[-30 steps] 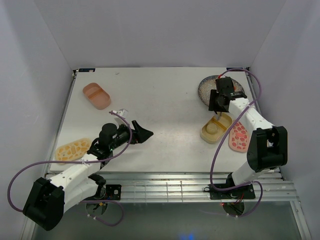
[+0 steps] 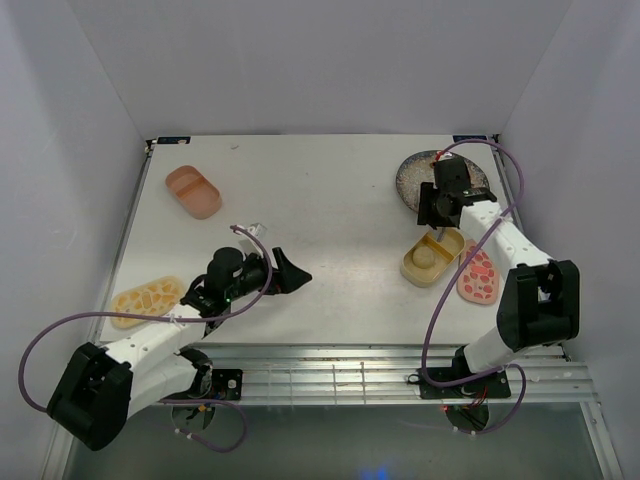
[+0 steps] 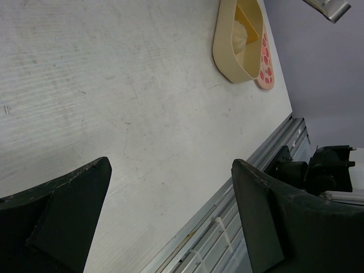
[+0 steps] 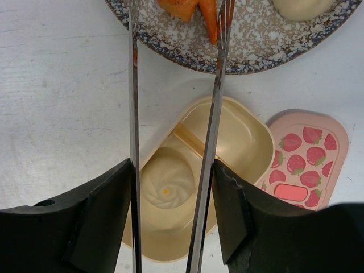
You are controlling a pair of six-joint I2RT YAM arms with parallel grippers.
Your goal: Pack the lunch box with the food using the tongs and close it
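A tan lunch box [image 2: 420, 265] with a divider stands at the right of the table, a pale swirled food [image 4: 166, 182] in one compartment. Behind it lies a speckled plate [image 4: 256, 51] holding orange pieces [image 4: 206, 20] and a cream round item [image 4: 301, 7]. My right gripper is open over the plate, two long metal utensil-like strips between its pads, their tips either side of the orange pieces. My left gripper is open above bare table at the left-front, nothing between its fingers.
A pink strawberry lid [image 4: 304, 165] lies right of the lunch box. A pink container [image 2: 193, 192] sits at the back left, a yellow patterned lid [image 2: 146, 300] at the front left. The table's middle is clear.
My left arm has shifted slightly rightward and toward the front. The right arm has moved very slightly, still over the plate and lunch box.
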